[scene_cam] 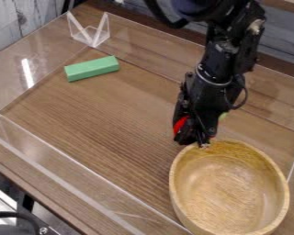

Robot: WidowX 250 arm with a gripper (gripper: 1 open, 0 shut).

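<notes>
My black gripper (189, 128) hangs low over the wooden table, just behind a large yellow bowl (228, 188) at the lower right. It is shut on a red object (180, 125), which is mostly hidden behind the fingers and only shows in a small patch.
A green block (91, 68) lies at the upper left, near a clear plastic piece (89, 27). A small light green item is partly visible behind my gripper. The middle and left of the table (95, 128) are otherwise clear.
</notes>
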